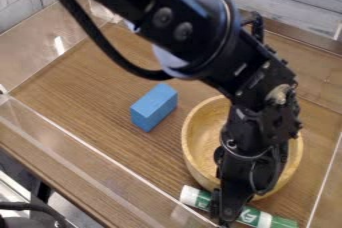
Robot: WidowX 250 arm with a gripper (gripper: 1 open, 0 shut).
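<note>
A black robot arm reaches down over a yellow bowl [205, 132] on the wooden tabletop. Its gripper [230, 208] is low in front of the bowl, over a green and white cylinder [270, 219] lying at the front edge. The fingers are dark and overlap the cylinder, so whether they hold it cannot be told.
A blue block [154, 107] rests left of the bowl. The wooden table [80, 87] is clear at the left, bounded by a transparent side and a pale back wall.
</note>
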